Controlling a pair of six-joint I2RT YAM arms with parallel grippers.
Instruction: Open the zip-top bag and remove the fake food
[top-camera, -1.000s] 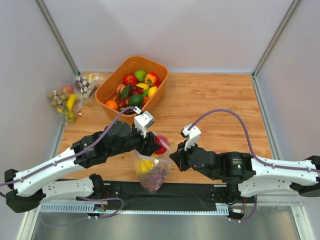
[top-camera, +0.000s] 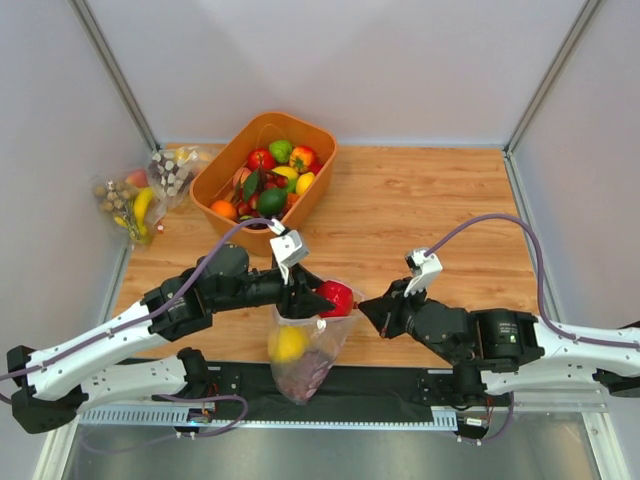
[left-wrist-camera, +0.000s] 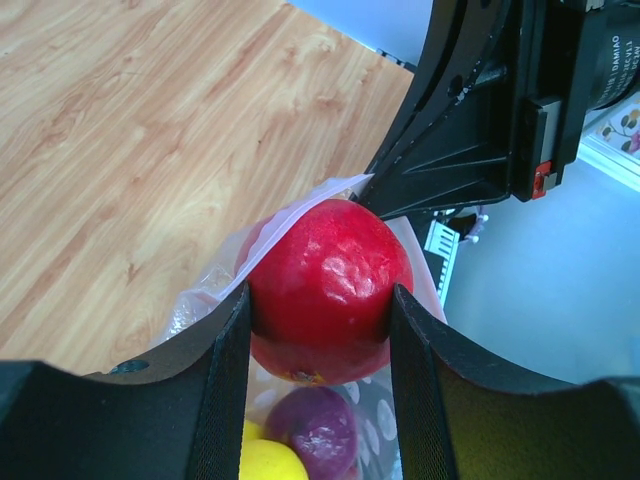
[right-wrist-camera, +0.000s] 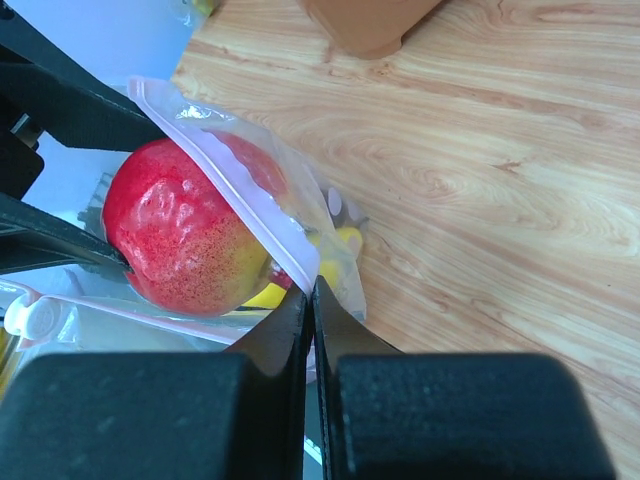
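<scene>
The clear zip top bag (top-camera: 318, 362) hangs with its mouth spread, holding a yellow fruit (top-camera: 288, 344) and a purple one (left-wrist-camera: 315, 425). At the mouth sits a red apple-like fruit (left-wrist-camera: 328, 280), partly inside the bag. My left gripper has its fingers apart, one finger on each side of the red fruit with the tips at its surface; whether they grip it firmly cannot be told. My right gripper is shut on the bag's white zip edge (right-wrist-camera: 245, 195), drawing it out to a point.
An orange bin (top-camera: 205, 190) full of fake produce stands behind my left arm. Two more filled bags (top-camera: 130, 205) lie at the back left. Bare wooden table (top-camera: 430, 190) stretches across the back and right.
My right gripper has moved to the right with the bag's edge, and the mouth is stretched wider. The red fruit has shifted right and shows more; the left arm has barely moved.
</scene>
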